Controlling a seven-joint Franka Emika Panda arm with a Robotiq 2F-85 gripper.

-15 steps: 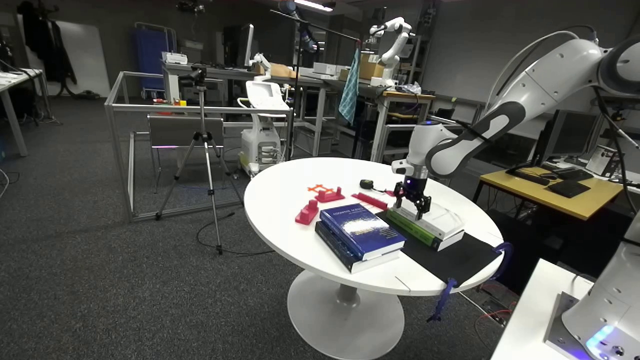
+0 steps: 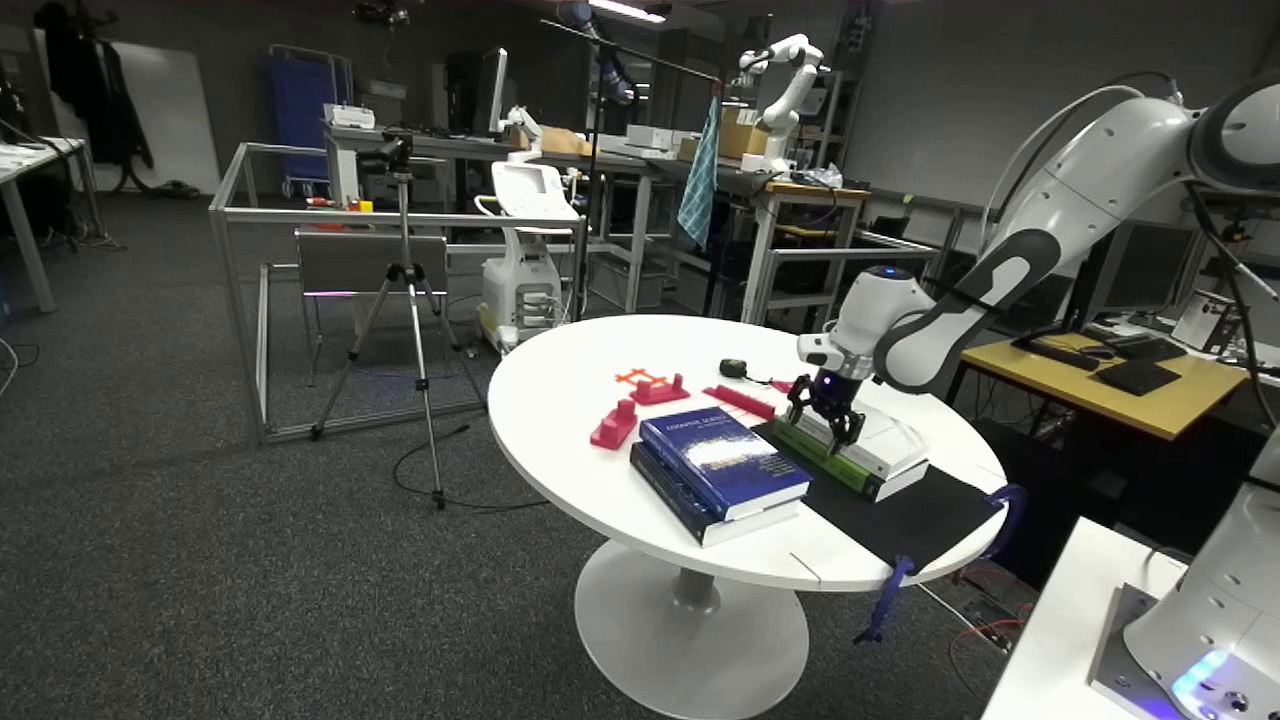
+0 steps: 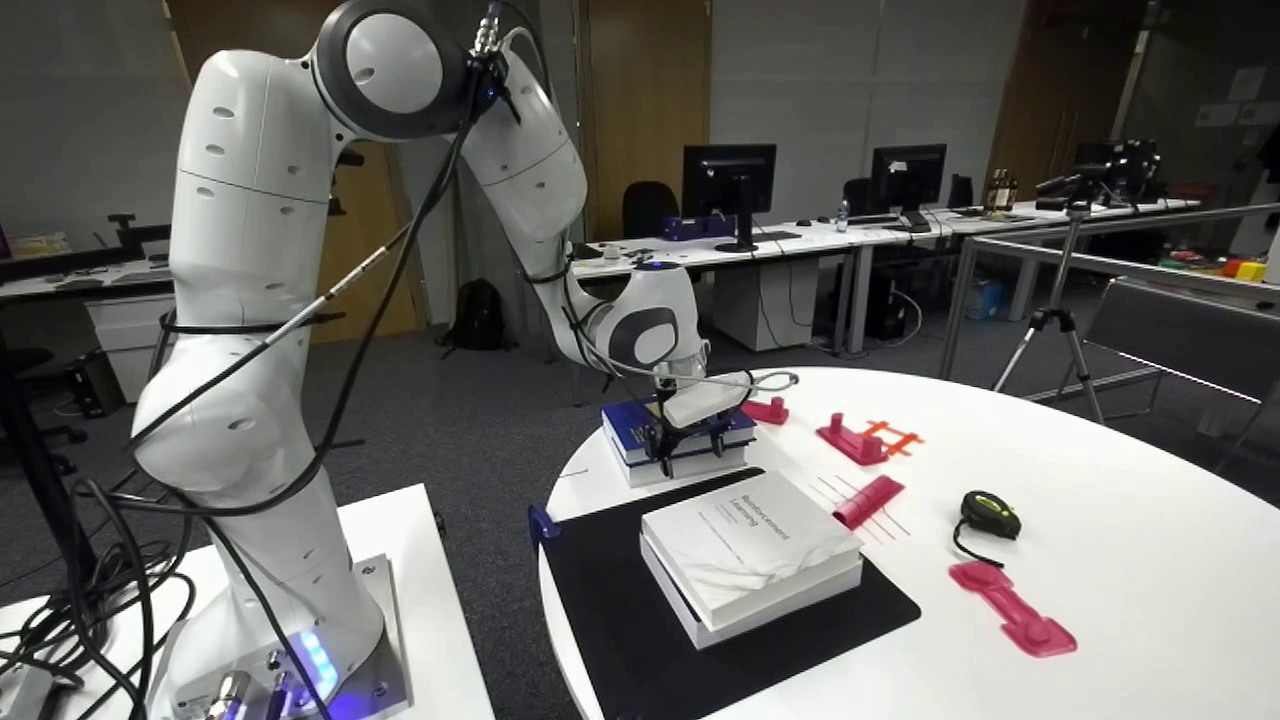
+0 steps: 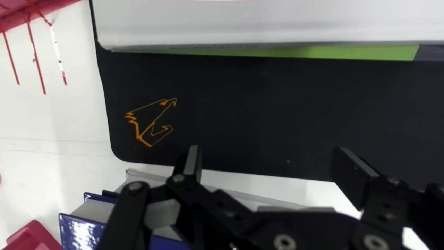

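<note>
My gripper [image 3: 692, 451] stands open with nothing between its fingers. It is above the table between two stacks of books. The blue books [image 3: 626, 432] lie behind it in exterior view 2, partly covered by the fingers. Nearer that camera, a white book [image 3: 750, 528] titled "Reinforcement Learning" rests on another thick book, whose green spine [image 2: 828, 458] shows in exterior view 1. In the wrist view, the fingertips [image 4: 191, 160] spread over the edge of the black mat [image 4: 249, 108]. The white book [image 4: 266, 23] crosses the top there, and the blue books [image 4: 81, 233] are partly hidden beneath the gripper.
Pink-red printed parts [image 3: 854, 440], an orange lattice [image 3: 894, 439] and a tape measure [image 3: 991, 514] lie around the books. Blue clamps [image 2: 890, 596] grip the table edge by the mat. The left part of the white round table [image 2: 540, 396] is bare.
My gripper has moved down a little, and the arm's wrist has shifted to the right in exterior view 1. The books and other table items have not moved.
</note>
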